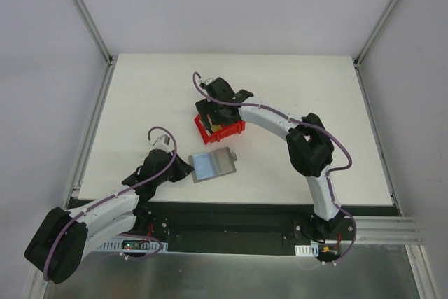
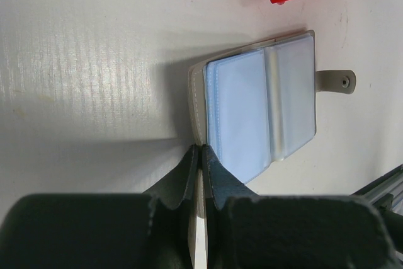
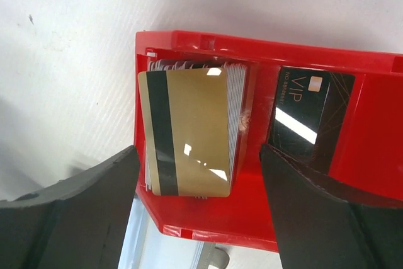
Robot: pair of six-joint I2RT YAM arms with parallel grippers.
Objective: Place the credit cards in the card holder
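Observation:
A red box [image 1: 238,129] holds a stack of cards topped by a gold card [image 3: 189,130], with a black VIP card [image 3: 302,111] in the compartment beside it. My right gripper [image 1: 217,113] is open above the box, one finger on each side of the stack. The card holder [image 2: 239,111] lies open below the box, with pale blue and clear sleeves and a snap tab. My left gripper is shut at the holder's left edge; whether that edge is between its fingertips is unclear.
The white table [image 1: 315,82] is clear behind and to the right of the box, and left of it above the left arm. The table's front edge runs just below the card holder.

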